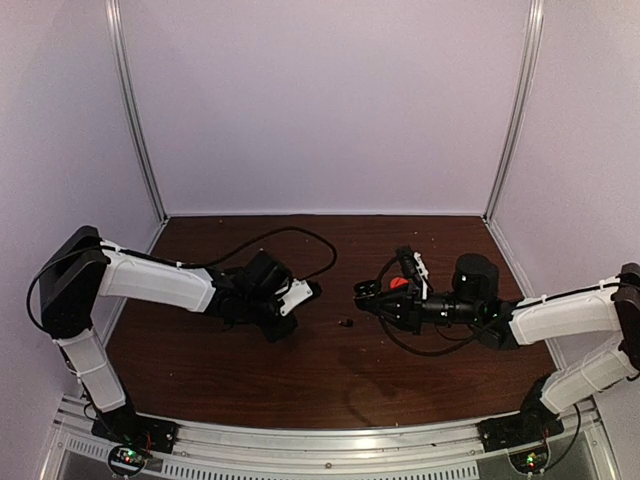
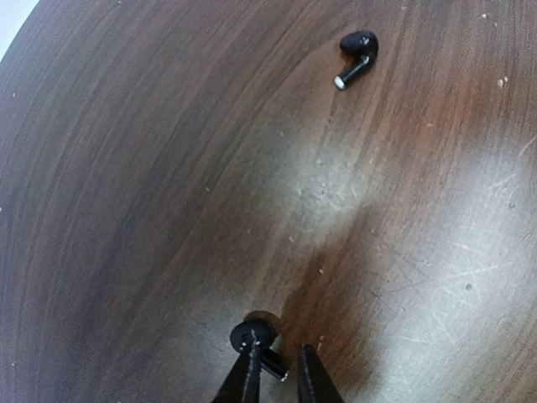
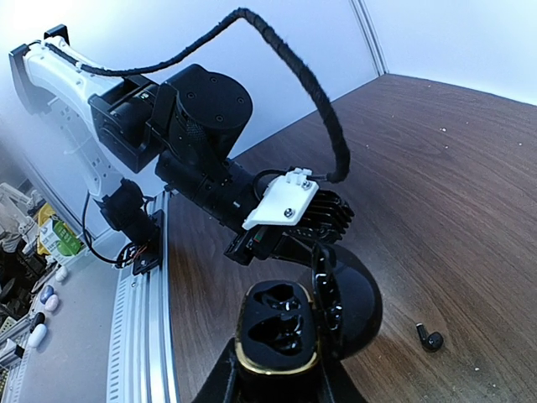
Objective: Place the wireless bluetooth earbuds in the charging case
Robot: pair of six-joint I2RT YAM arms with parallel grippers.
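Observation:
The charging case (image 3: 278, 327), black with a gold trim line, is held in my right gripper, its lid (image 3: 325, 290) swung open. Two dark earbud hollows show in its face. One black earbud (image 2: 357, 60) lies on the table, seen toward the top of the left wrist view; the top view shows it as a small earbud (image 1: 346, 322) between the arms. Another earbud (image 2: 252, 334) appears at the bottom of the left wrist view, just below my left gripper. Those fingers stand part open around its stem in the picture; contact cannot be judged.
A red object (image 1: 398, 283) shows behind the right gripper. The brown table (image 1: 230, 380) is clear toward the front and back. The left arm's cable (image 1: 290, 230) loops above it.

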